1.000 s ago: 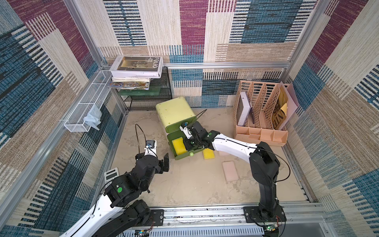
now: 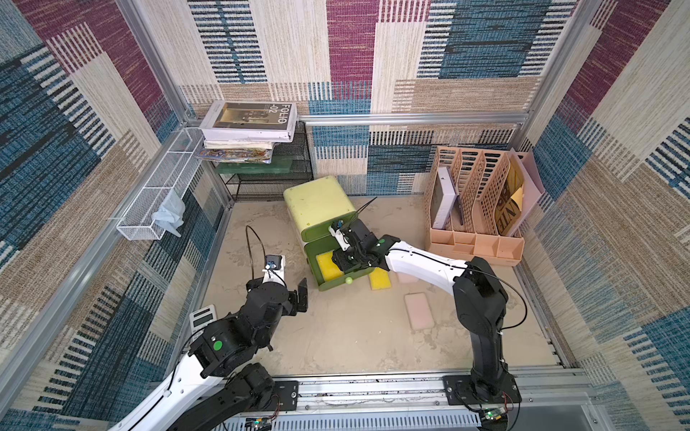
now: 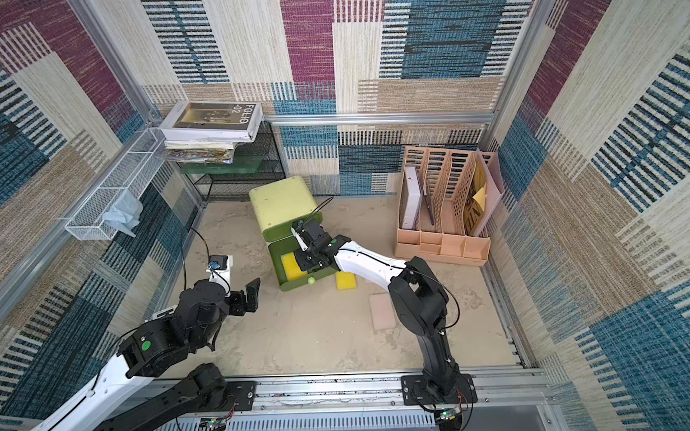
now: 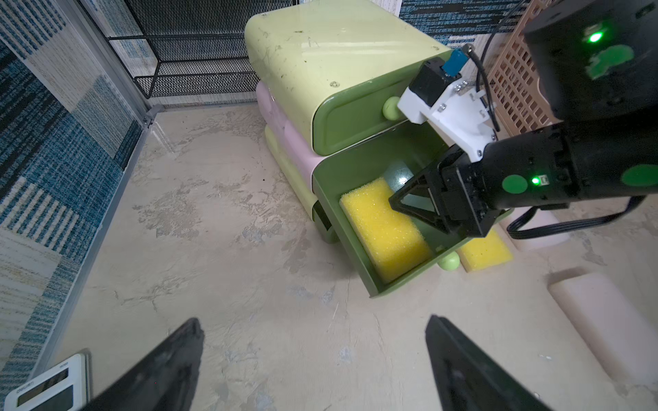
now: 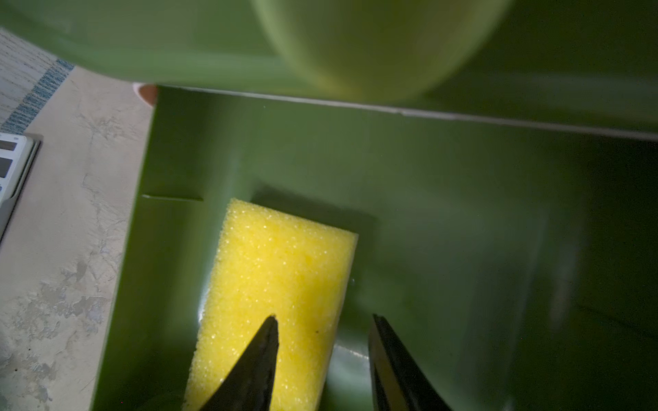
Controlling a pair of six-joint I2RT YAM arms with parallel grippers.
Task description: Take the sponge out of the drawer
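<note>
A yellow sponge (image 5: pixel 274 281) lies flat at the left side of the green open drawer (image 5: pixel 411 185), below the pale yellow lid of the box (image 4: pixel 342 41). My right gripper is over the drawer, open, one fingertip over the sponge's right part, the other right of it, nothing held; whether it touches the sponge I cannot tell. My left gripper stands open and empty, left of the box and toward the front, above the bare table.
Another yellow sponge (image 4: pixel 483 250) and a pink block (image 4: pixel 603 322) lie right of the box. A peach organizer (image 2: pixel 474 244) stands back right, a wire shelf with books (image 2: pixel 251 122) back left. The front middle table is mostly clear.
My right arm has shifted slightly over the drawer. The sponge in the drawer looks slightly shifted since a second ago. My left arm has stayed still.
</note>
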